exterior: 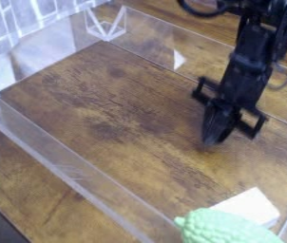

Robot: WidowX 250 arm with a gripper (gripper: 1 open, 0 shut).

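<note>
My black gripper point(215, 131) hangs low over the wooden floor point(102, 133) of a clear-walled enclosure, toward the right side. It is somewhat blurred; its fingertips look shut together, with nothing visible between them. A green bumpy object point(225, 229), like a toy vegetable, lies at the bottom right, cut off by the frame edge, beside a white block point(248, 203).
Clear low walls point(70, 178) bound the area on the left, back and right. A white patterned cloth or panel point(19, 21) is at the upper left. The middle and left of the floor are clear.
</note>
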